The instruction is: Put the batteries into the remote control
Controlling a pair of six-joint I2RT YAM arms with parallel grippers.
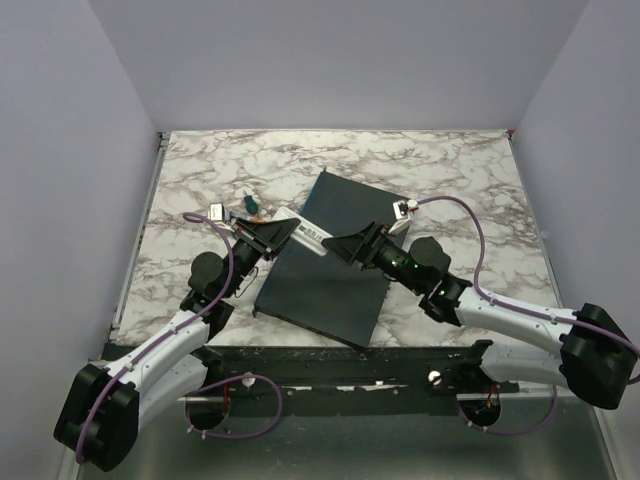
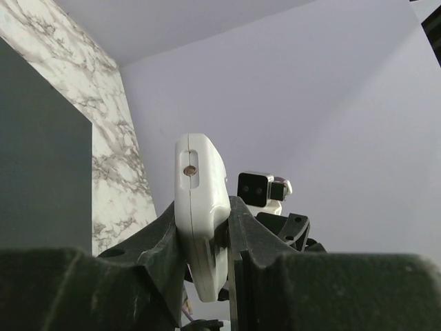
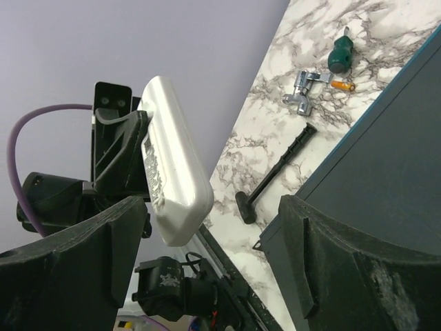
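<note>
A white remote control (image 1: 305,230) is held in the air above the dark board by my left gripper (image 1: 283,228), shut on it; in the left wrist view the remote (image 2: 201,214) stands end-on between the fingers. In the right wrist view its far end points toward my right gripper, which is open, its fingers either side of and just short of that end. I cannot see any batteries clearly; a small orange cylinder (image 3: 342,85) lies on the marble table.
The dark board (image 1: 320,300) covers the middle. A green screwdriver (image 3: 341,55), a metal tool (image 3: 303,96) and a black hammer (image 3: 275,169) lie to its left. The back and right of the marble table (image 1: 450,160) are clear.
</note>
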